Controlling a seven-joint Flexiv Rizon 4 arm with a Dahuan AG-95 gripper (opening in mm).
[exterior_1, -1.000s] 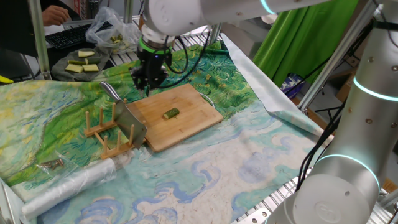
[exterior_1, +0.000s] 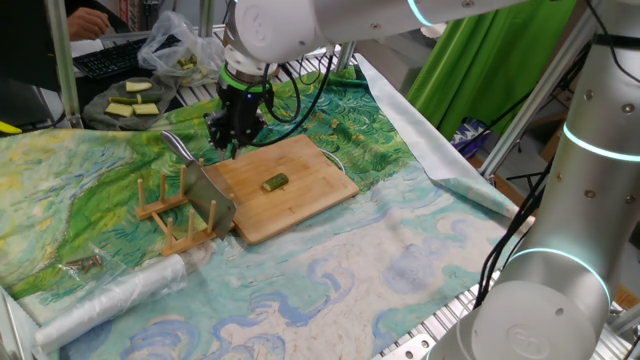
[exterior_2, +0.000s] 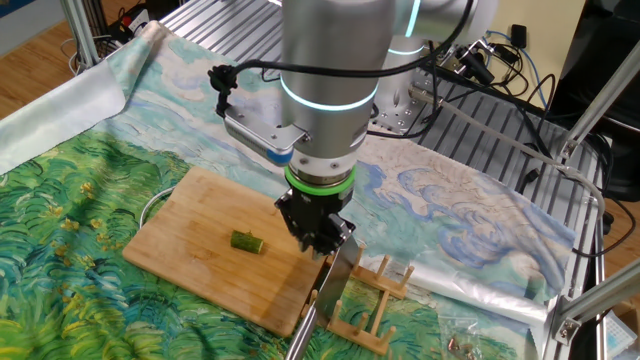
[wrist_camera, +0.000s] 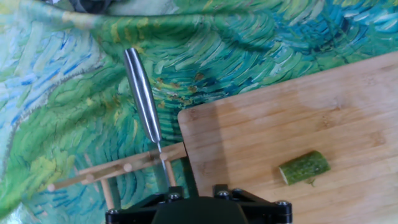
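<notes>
A cleaver (exterior_1: 210, 200) with a steel handle (wrist_camera: 142, 93) stands with its blade set in a pegged wooden rack (exterior_1: 172, 241). Right beside the rack lies a bamboo cutting board (exterior_1: 300, 212), and a short piece of cucumber (wrist_camera: 305, 167) rests on it. My gripper (exterior_1: 235, 150) hangs over the board's rack-side end, close to the cleaver in the exterior views. No object shows in its grasp. Only the gripper's dark top parts enter the wrist view at the bottom edge, and how far its fingers are apart is unclear. The blade is mostly hidden in that view.
A clear plastic roll (exterior_1: 110, 305) and a small bag (exterior_1: 85, 265) lie near the rack. Cut vegetable pieces (exterior_1: 133, 108) sit on a dark cloth at the far left. The painted tablecloth (exterior_1: 330, 300) is bare in front of the board.
In exterior view 1, my gripper has shifted slightly left and down over the last second, with the arm following. The cleaver, rack, board and cucumber have stayed put.
</notes>
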